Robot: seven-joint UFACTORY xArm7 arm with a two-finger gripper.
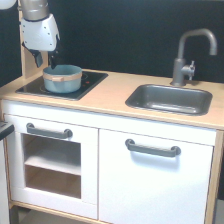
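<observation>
A blue-grey pot (pixel 63 84) with a brownish band across its front stands on the black stovetop (pixel 92 82) at the left of the toy kitchen counter. Above the pot's left side hangs my gripper (pixel 46 61), pointing down from the top left. Its two dark fingers (pixel 53 59) are spread apart, and nothing shows between them. The fingertips are close to the pot's rim; whether they touch it is hard to tell.
The sink (pixel 168 98) and grey faucet (pixel 185 60) occupy the right side. Bare wooden counter (pixel 113 90) lies between stove and sink. Below are an open-looking compartment (pixel 52 168) and a white cabinet door (pixel 150 180), both with dark handles.
</observation>
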